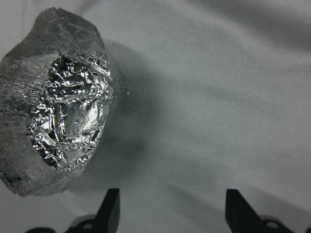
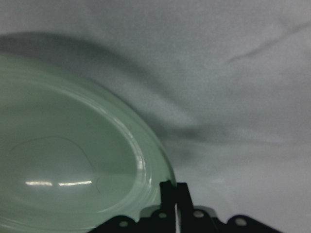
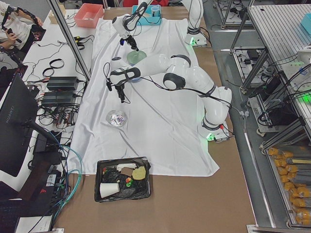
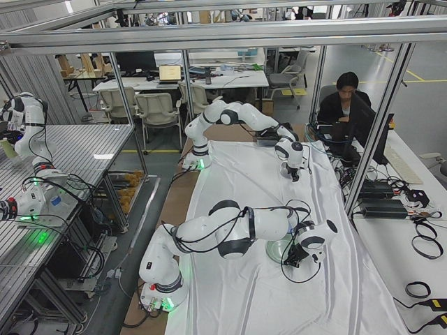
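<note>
A foil-filled clear bowl (image 3: 116, 118) lies on the white cloth; in the left wrist view the bowl (image 1: 65, 111) sits at upper left of my left gripper, which is open and empty above the cloth. A green bowl (image 3: 136, 55) is at the far part of the cloth. In the right wrist view my right gripper is shut on the rim of this green bowl (image 2: 68, 145). A blue plate behind the left arm is mostly hidden.
A black-lined bin (image 3: 122, 193) with mixed items stands at the near edge, partly on the cloth (image 3: 165, 141). A cyan box (image 3: 146, 19) and pink box (image 3: 89, 15) are at the far end. The cloth's near part is otherwise clear.
</note>
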